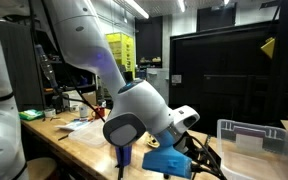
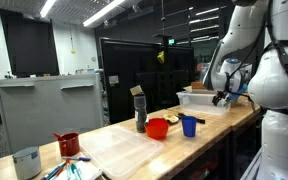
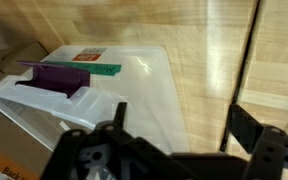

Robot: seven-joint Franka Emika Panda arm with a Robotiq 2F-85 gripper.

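Observation:
My gripper stands open in the wrist view, its two dark fingers wide apart with nothing between them. Wooden tabletop (image 3: 209, 60) shows beyond the fingertips. A clear plastic bin (image 3: 94, 110) lies at the left of that view, close to the left finger. Inside or against it are a purple object (image 3: 69, 78) and a green strip (image 3: 104, 69); which of the two is hard to tell. In exterior view 1 the bin (image 1: 254, 130) stands just right of the gripper, whose fingers are partly hidden by the arm.
A red bowl (image 2: 157, 128), a blue cup (image 2: 189, 126) and a dark canister (image 2: 140, 110) stand along the table in exterior view 2. Farther left are a clear plastic lid (image 2: 119, 155), a red pot (image 2: 71, 145) and a grey pot (image 2: 27, 162). Brown cardboard (image 3: 9, 65) borders the bin.

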